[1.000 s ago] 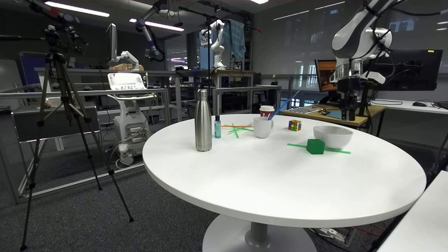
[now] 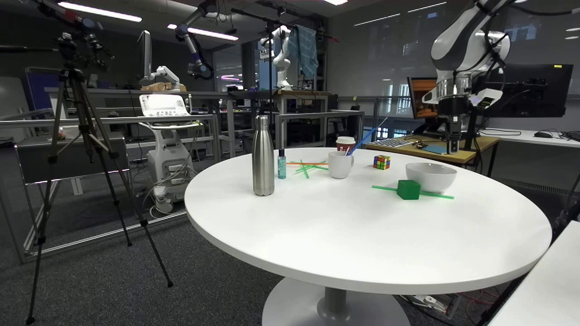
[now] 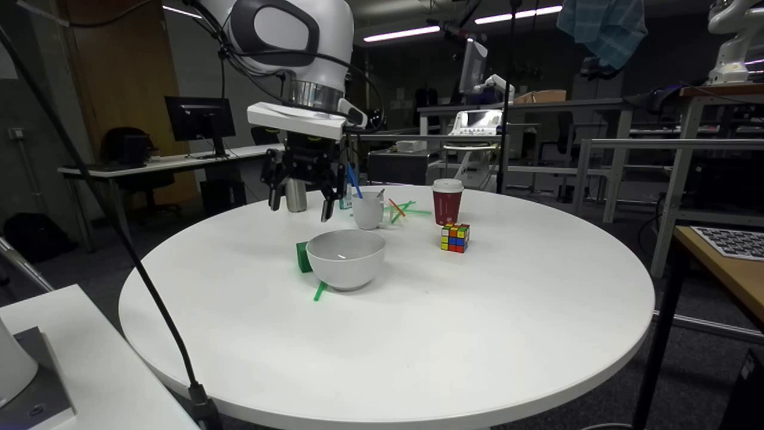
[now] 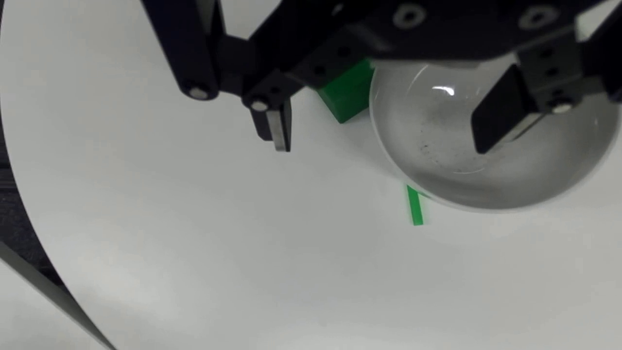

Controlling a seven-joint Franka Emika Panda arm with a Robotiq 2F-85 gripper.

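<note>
My gripper hangs above the table with its fingers spread wide and nothing between them. Below it, in the wrist view, the white bowl (image 4: pixel 437 157) lies under the right finger, and it looks empty apart from a few dark specks. A green block (image 4: pixel 350 96) stands close beside the bowl, partly hidden by the gripper body. One end of a flat green strip (image 4: pixel 415 207) pokes out from beside the bowl. From the second exterior view, the gripper (image 3: pixel 301 210) is higher than the bowl (image 3: pixel 345 269) and the green block (image 3: pixel 304 258).
A Rubik's cube (image 3: pixel 455 239), a red paper cup (image 3: pixel 446 204) and a white mug (image 2: pixel 340 165) holding a blue stick stand farther off. Near them are a steel bottle (image 2: pixel 263 157), a small teal bottle (image 2: pixel 281 165) and several loose strips. The table's front (image 2: pixel 337 239) is clear.
The gripper and wrist have turned and shifted slightly in the first exterior view. The objects on the table stay where they were.
</note>
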